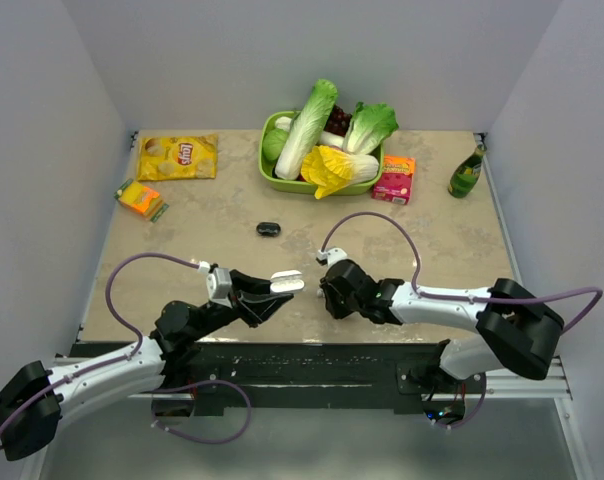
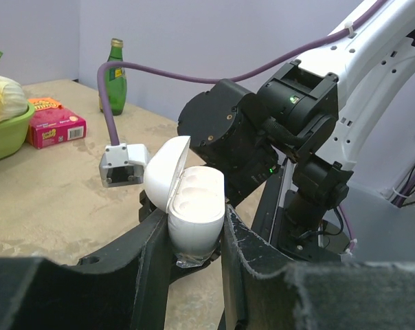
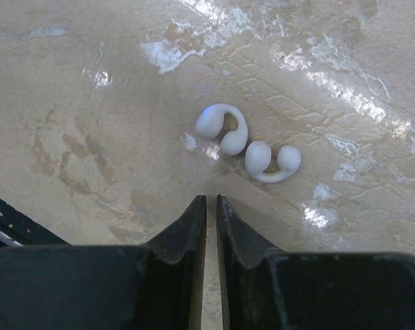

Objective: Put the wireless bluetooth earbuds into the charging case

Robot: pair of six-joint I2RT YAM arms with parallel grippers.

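An open white charging case (image 2: 194,210) is held by my left gripper (image 1: 272,298), shut on it, with the lid raised and empty slots visible in the left wrist view. My right gripper hangs low over the table, fingertips close together with a narrow gap, just below two white earbuds (image 3: 221,124) in the right wrist view. The earbuds lie side by side on the tabletop, apart from the fingers. In the top view the right gripper mostly covers them.
A black oval object (image 1: 268,229) lies mid-table. A green basket of vegetables (image 1: 272,175), a pink box (image 1: 393,180), a green bottle (image 1: 465,175), a Lay's bag (image 1: 177,157) and an orange pack (image 1: 140,199) line the back and left. The middle is mostly clear.
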